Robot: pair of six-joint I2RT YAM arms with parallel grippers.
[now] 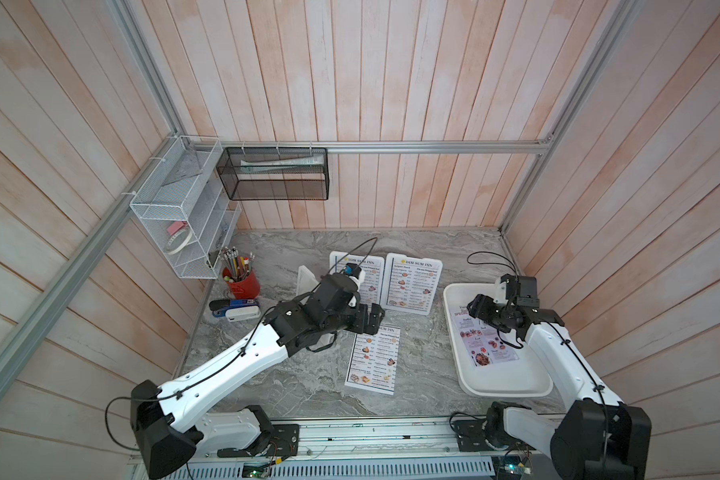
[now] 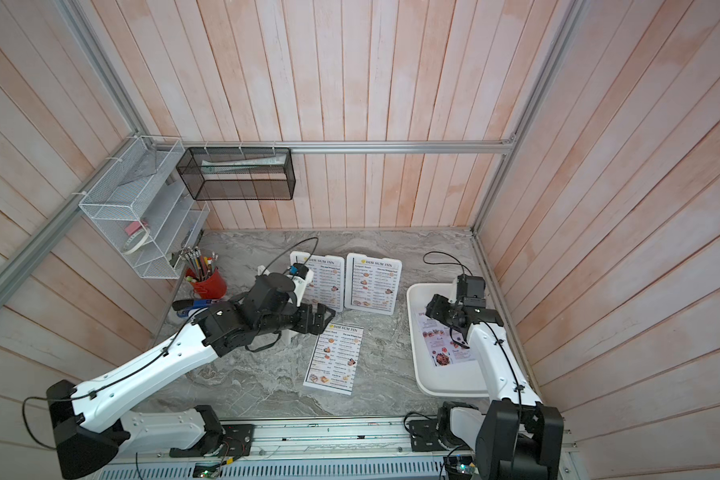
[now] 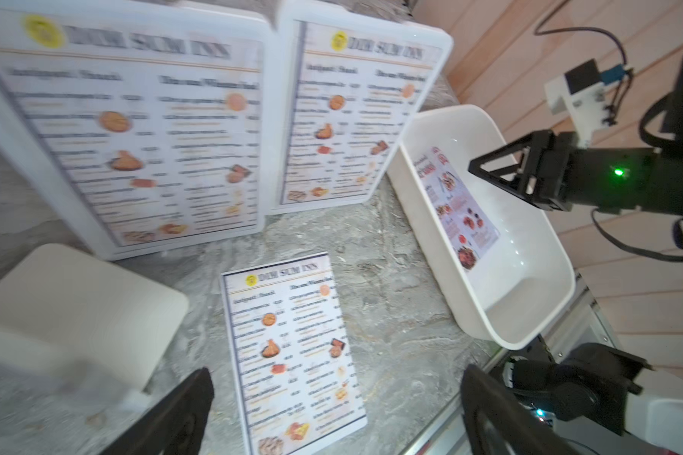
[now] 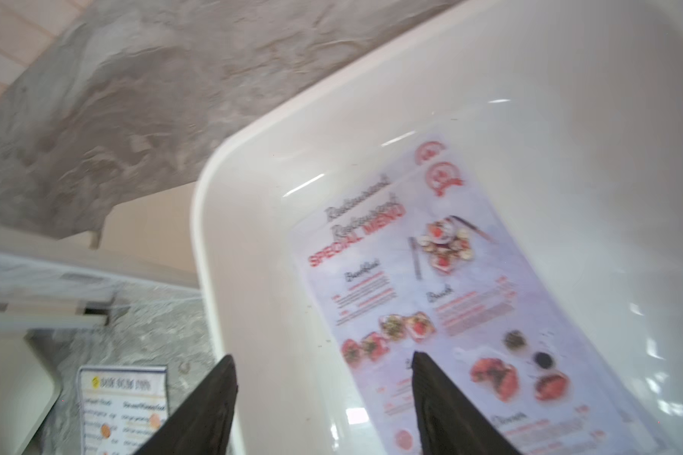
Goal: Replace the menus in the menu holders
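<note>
Two white menu holders with Dim Sum Inn menus stand at the back middle, the left one [image 3: 140, 144] and the right one [image 3: 360, 113]. A third white holder [image 3: 83, 303] stands to the left, mostly hidden by my left arm in the top views. Flat on the counter lies a Dim Sum Inn sheet [image 1: 373, 360]. My left gripper [image 1: 368, 318] is open high above the counter, nothing between its fingers. In the white bin [image 1: 460, 368] lie purple Special Menu sheets [image 4: 432, 303], at least two overlapping. Over them my right gripper hangs open and empty.
A red pen cup [image 1: 244, 285] and a stapler [image 1: 242, 313] sit at the left. Wire shelves [image 1: 180, 208] and a black wire basket [image 1: 273, 173] hang above the counter. Between sheet and bin the counter is clear.
</note>
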